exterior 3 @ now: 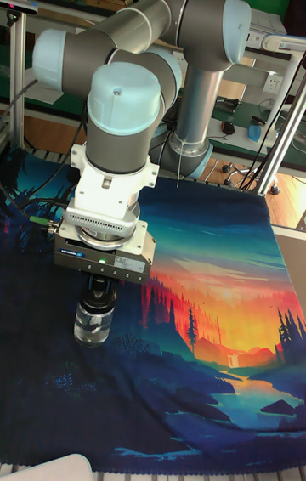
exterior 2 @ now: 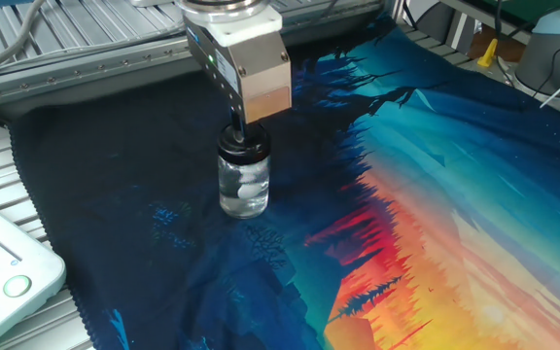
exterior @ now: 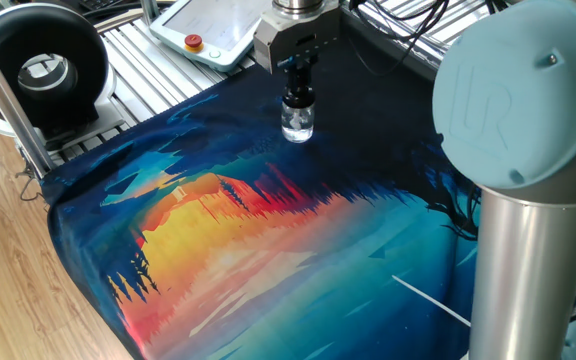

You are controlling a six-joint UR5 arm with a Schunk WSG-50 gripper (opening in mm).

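Observation:
A clear glass jar (exterior 2: 244,187) with a black lid (exterior 2: 244,144) hangs upright below my gripper (exterior 2: 240,130). The dark fingers are shut at the lid, though their tips are hard to tell from its black surface. Pale, clear contents show through the glass, too blurred to name. From the other side, the jar (exterior 3: 92,323) appears over the dark part of the printed cloth (exterior 3: 181,417). Whether its base touches the cloth or hovers just above is not clear.
A teach pendant with a red stop button (exterior: 194,43) lies at the table's back edge, beside a black round device (exterior: 43,75). The robot's column (exterior: 528,280) stands at the right. A white stick or cable (exterior: 430,299) crosses the cloth, which is otherwise clear.

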